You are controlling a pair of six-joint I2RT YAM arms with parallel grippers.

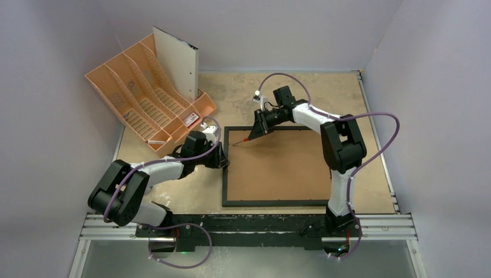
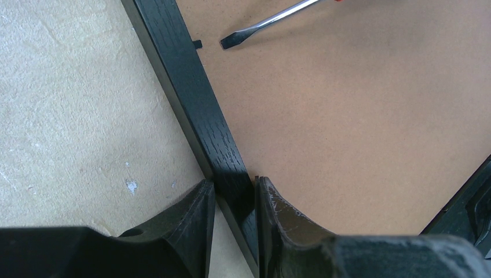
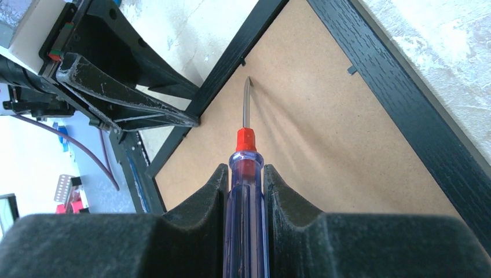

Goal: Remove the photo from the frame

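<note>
The photo frame (image 1: 278,202) lies back side up, its brown backing board (image 1: 284,174) showing inside black edges. My left gripper is shut on the frame's left edge, one finger on each side of the bar. My right gripper is shut on the handle of a screwdriver (image 3: 246,142). Its flat tip (image 2: 233,39) stands over the board near the left bar, a short gap from a small black tab (image 2: 197,44). Another tab (image 3: 352,70) sticks out from the top bar. No photo shows.
An orange slotted rack (image 1: 142,92) with a white frame-like panel (image 1: 176,63) stands at the back left. The table (image 1: 341,95) is bare at the back right. Purple cables loop around both arms.
</note>
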